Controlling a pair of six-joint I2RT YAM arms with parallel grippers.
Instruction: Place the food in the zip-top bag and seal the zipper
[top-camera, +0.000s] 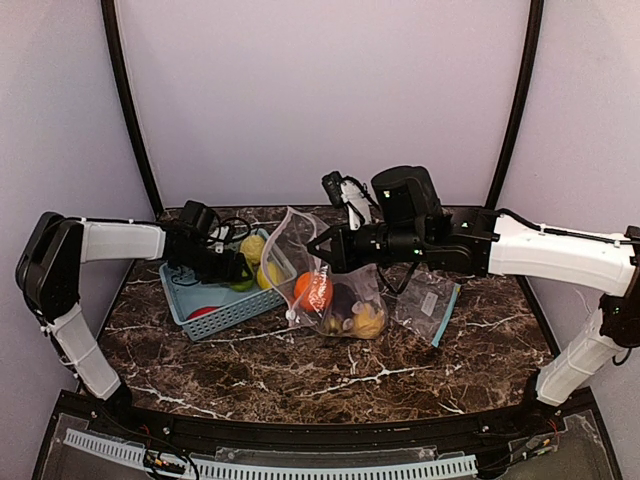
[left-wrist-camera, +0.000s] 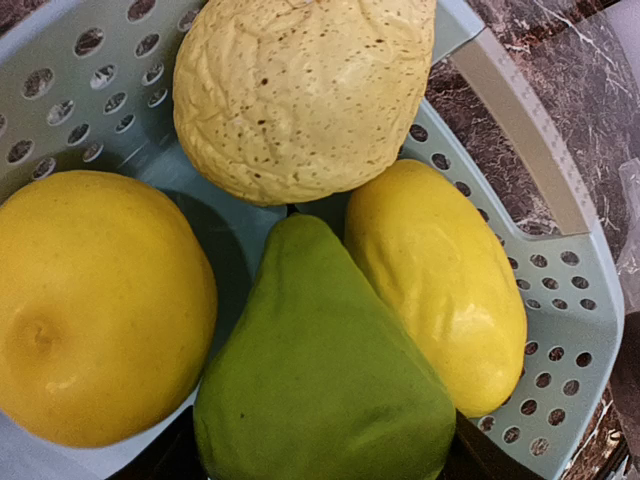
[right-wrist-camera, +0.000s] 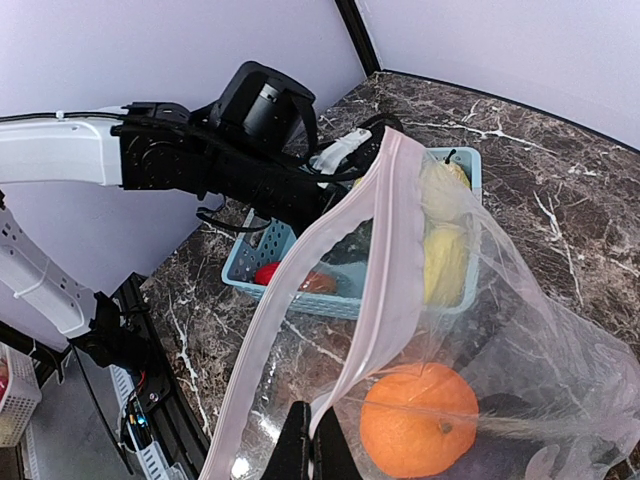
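Note:
In the left wrist view, a green pear (left-wrist-camera: 325, 370) fills the space between the fingers of my left gripper, which is shut on it. The pear is low in the blue basket (top-camera: 225, 318), beside a yellow lemon-like fruit (left-wrist-camera: 440, 285). My right gripper is shut on the rim of a clear zip top bag (right-wrist-camera: 385, 280), holding its mouth up and open. Inside the bag are an orange (right-wrist-camera: 418, 420), a dark purple item (top-camera: 342, 302) and a yellowish item (top-camera: 368, 320). The bag's far end is partly blurred by the plastic.
Also in the basket are a round yellow fruit (left-wrist-camera: 100, 310), a wrinkled speckled one (left-wrist-camera: 305, 95) and a red item (top-camera: 203, 311). A flat empty bag (top-camera: 425, 305) with a blue strip lies right of the filled one. The front marble tabletop (top-camera: 300, 385) is clear.

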